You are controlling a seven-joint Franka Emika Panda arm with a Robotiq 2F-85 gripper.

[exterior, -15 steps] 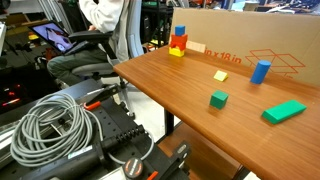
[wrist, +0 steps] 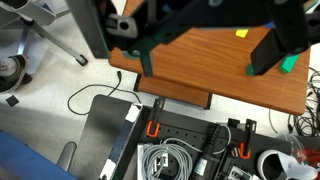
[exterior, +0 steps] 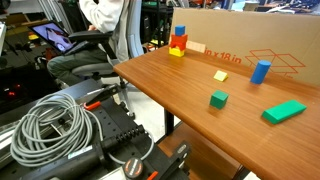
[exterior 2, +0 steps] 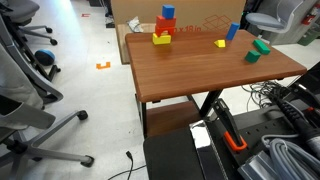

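Observation:
On the wooden table (exterior: 190,90) stands a stack: a blue block (exterior: 180,30) over a red block (exterior: 178,42) over a yellow block (exterior: 176,53). Toward the other end lie a small flat yellow block (exterior: 220,76), an upright blue cylinder (exterior: 261,72), a green cube (exterior: 218,100) and a long green block (exterior: 284,112). The gripper shows only in the wrist view, high above the table's edge. Its dark, blurred fingers are spread wide, with no object held between them. Past them the green cube (wrist: 250,70) and the yellow block (wrist: 242,33) show on the tabletop.
A cardboard panel (exterior: 240,40) stands along the table's far side. Beside the table, a dark base bears coiled grey cable (exterior: 50,130) and orange-handled clamps. Office chairs (exterior 2: 60,125) stand on the floor. The tabletop's middle is clear.

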